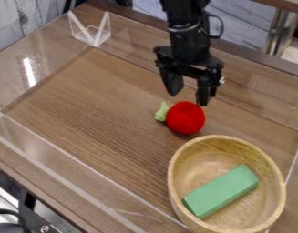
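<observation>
My black gripper (189,84) hangs over the upper middle of the table, its two fingers apart and nothing visible between them. Just below it lies a red round fruit (187,118) with a small green piece (163,113) at its left. A pale yellow bowl (194,211) at the bottom right holds a green rectangular block (224,193).
The wooden table (78,127) is otherwise clear across the left and middle. A clear plastic V-shaped piece (87,27) stands at the top left. Dark cables show at the bottom left corner.
</observation>
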